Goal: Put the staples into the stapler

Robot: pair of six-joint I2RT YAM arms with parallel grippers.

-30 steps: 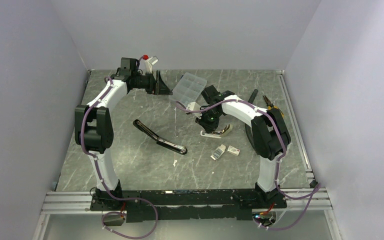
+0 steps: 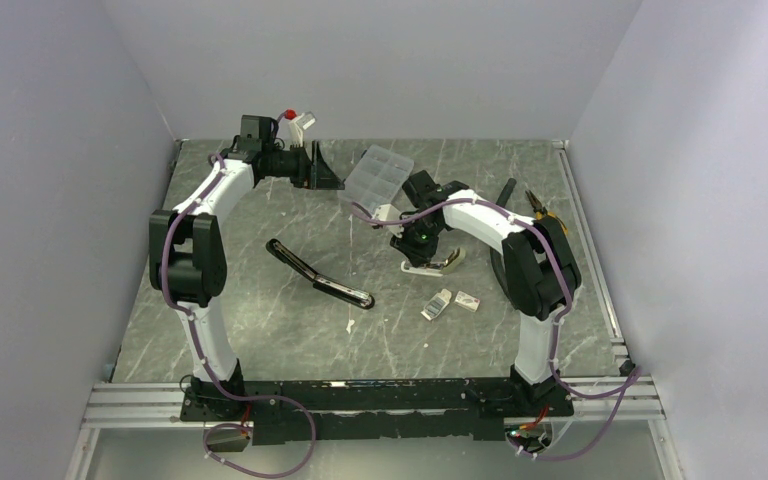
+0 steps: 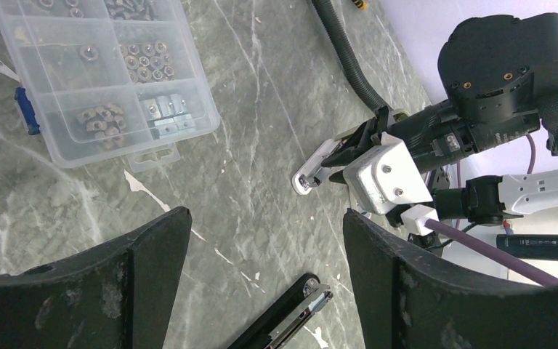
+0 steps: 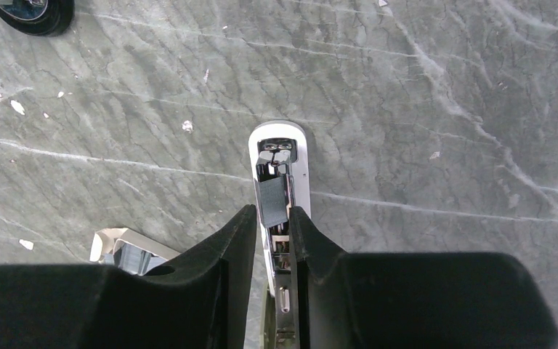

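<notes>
A white-based stapler (image 4: 300,163) lies opened beneath my right gripper. In its metal channel, near the front end, a short grey strip of staples (image 4: 272,200) sits slightly askew, its lower end between my right fingertips. The fingers stand a small gap apart, close to the strip's sides; whether they touch or pinch it I cannot tell. The top view shows only part of this stapler, since the right arm covers some of it. My left gripper is part open and empty, near the back left by the clear box.
A black stapler (image 2: 321,279) lies unfolded left of centre. Two small staple boxes (image 2: 437,304) (image 2: 467,301) rest in front of the white stapler. At the back stands the clear compartment box (image 2: 377,178) of small hardware. Pliers (image 2: 537,203) and a black hose lie right. Front centre is mostly clear.
</notes>
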